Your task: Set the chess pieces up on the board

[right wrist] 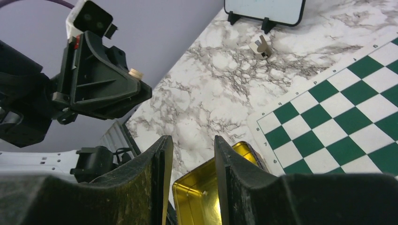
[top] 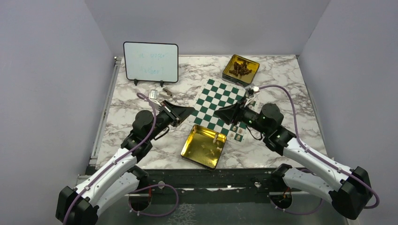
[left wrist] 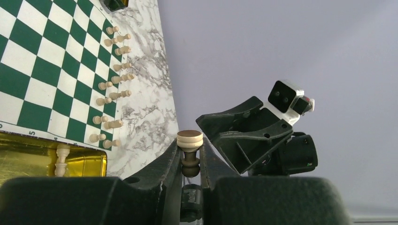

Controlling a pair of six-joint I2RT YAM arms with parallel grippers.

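Note:
My left gripper (top: 189,110) is shut on a light wooden chess piece, seen between its fingertips and in the right wrist view (right wrist: 136,73). My right gripper (top: 218,114) faces it from the board's right, fingers apart with nothing between them. The green-and-white chessboard (top: 211,101) lies in the middle; light pieces (left wrist: 119,65) stand in rows along one edge. The near gold tray (top: 192,150) holds a few light pieces (left wrist: 62,161). The far gold tray (top: 239,70) holds dark pieces.
A whiteboard (top: 151,61) stands at the back left, with a small metal object (right wrist: 260,47) before it. The marble table is clear at its left and right sides.

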